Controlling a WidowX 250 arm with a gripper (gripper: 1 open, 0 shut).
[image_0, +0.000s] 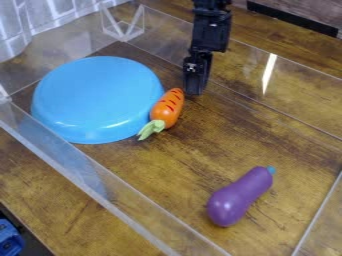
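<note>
A black robot arm reaches down from the top of the view, its gripper (195, 80) low over the wooden floor at the back, a little behind and right of an orange toy carrot (167, 108) with pale green leaves. The carrot lies against the right rim of a light blue upturned round plate or lid (94, 95). A purple toy eggplant (238, 197) lies at the front right. The fingertips are dark and small; whether they are open or shut is unclear.
Clear plastic walls border the wooden work area (147, 190). A blue object (7, 238) is at the lower left corner, outside the wall. The middle and right of the floor are otherwise free.
</note>
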